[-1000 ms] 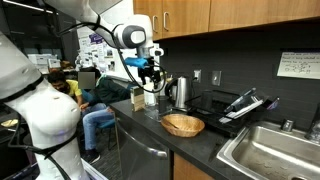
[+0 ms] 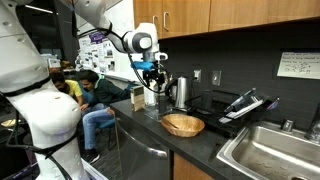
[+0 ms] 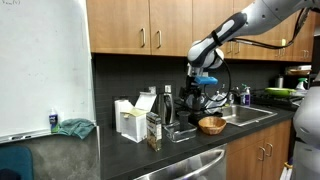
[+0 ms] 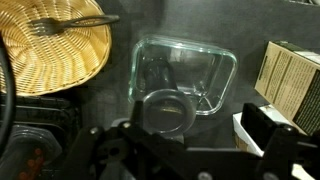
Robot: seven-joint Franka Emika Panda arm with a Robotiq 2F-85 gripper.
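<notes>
My gripper is open, pointing down over the counter, with dark fingers at the lower part of the wrist view. Beneath it is a clear glass container (image 4: 212, 54). A dark, round-ended object (image 4: 168, 112) stands or lies at the container's near left side; I cannot tell whether it is inside. A wicker basket (image 4: 60, 66) with a fork (image 4: 75, 24) in it is at the upper left. In exterior view 1 the gripper (image 2: 158, 88) hangs above the counter, behind and left of the basket (image 2: 182, 125).
Boxes (image 4: 286, 82) stand close on the wrist view's right. A kettle (image 2: 182, 92) and a dish rack (image 2: 225, 107) are by the back wall, and the sink (image 2: 270, 152) is at the right. Cabinets (image 2: 215, 18) hang overhead. Bare counter (image 3: 125, 165) runs along the front left.
Over the last second the arm has shifted to the right in exterior view 1, bringing the gripper slightly rightward. The objects on the counter appear unmoved.
</notes>
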